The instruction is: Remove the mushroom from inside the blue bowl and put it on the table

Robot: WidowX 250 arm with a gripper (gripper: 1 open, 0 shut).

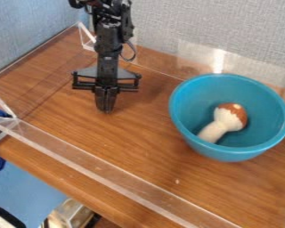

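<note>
The mushroom (223, 123), with a white stem and a brown-and-white cap, lies inside the blue bowl (181, 105). Its cap points up toward the back right and its stem toward the front left. The bowl rests on the right side of the wooden table. Well to the left of the bowl, toward the back, my black gripper (106, 105) points downward, apart from the bowl and mushroom. Its fingers are dark and small here, so whether they are parted cannot be made out.
Clear low walls (92, 169) edge the table at the front left. Wooden table surface lies bare between gripper and bowl and in front of them. A grey textured wall (216, 27) stands behind. Beyond the left edge are blue and dark objects.
</note>
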